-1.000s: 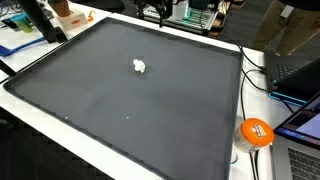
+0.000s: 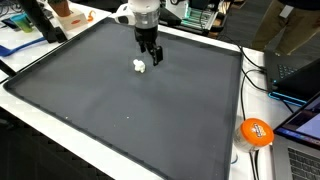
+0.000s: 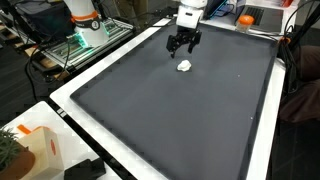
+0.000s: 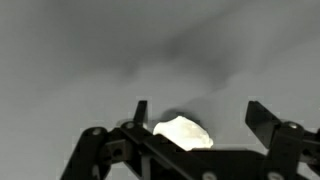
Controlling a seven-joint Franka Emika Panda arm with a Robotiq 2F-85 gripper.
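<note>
A small white object [image 2: 139, 66] lies on the dark grey board [image 2: 110, 110], toward its far side in exterior view 1. In exterior view 2 the same white object [image 3: 184, 66] is near the back of the board. My gripper [image 2: 150, 55] is over the board, to the right of the object in exterior view 1. The wrist view has the white object [image 4: 182, 131] low in the frame, partly covered by the gripper body. Both black fingers [image 4: 262, 122] stand wide apart, with nothing gripped between them.
An orange-topped container [image 2: 254, 133] stands off the board at the right, near laptops. Various items crowd the table around the far left corner [image 2: 62, 8]. Most of the board is bare.
The arm has come in from the far edge over the board, lower and nearer to the white object. The white object has stayed where it was.
</note>
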